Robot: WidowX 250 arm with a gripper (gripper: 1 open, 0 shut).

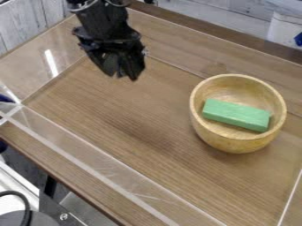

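Observation:
My gripper (112,60) hangs at the upper left of the camera view over the bare wooden table, dark and somewhat blurred; whether its fingers are open or shut is unclear. At the right, a round wooden bowl (217,135) holds a green rectangular block (236,115), well apart from the gripper.
The middle and front of the wooden table (130,159) are clear. Clear tape runs along the left side, and a black cable (14,201) lies at the lower left corner.

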